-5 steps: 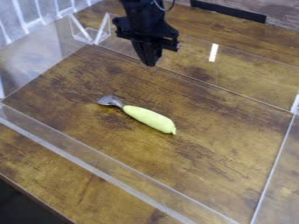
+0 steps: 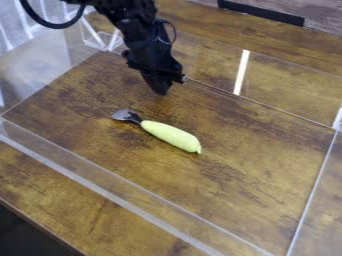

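A pale yellow-green elongated object [image 2: 173, 137], like a vegetable, lies diagonally on the wooden surface, with a small metal utensil [image 2: 127, 115] at its upper-left end; whether they are joined I cannot tell. Behind them, up and slightly right of the utensil, my black gripper [image 2: 160, 82] hangs low near the surface, apart from both. Its fingertips are small and dark; it looks shut, with nothing visible between them.
Clear plastic walls [image 2: 309, 203] border the wooden work area. A white strip [image 2: 242, 72] shows at the back right. The surface right of and in front of the yellow-green object is bare.
My arm and gripper have moved down in the view, lower toward the surface and nearer the yellow-green object and utensil. Those two have not moved.
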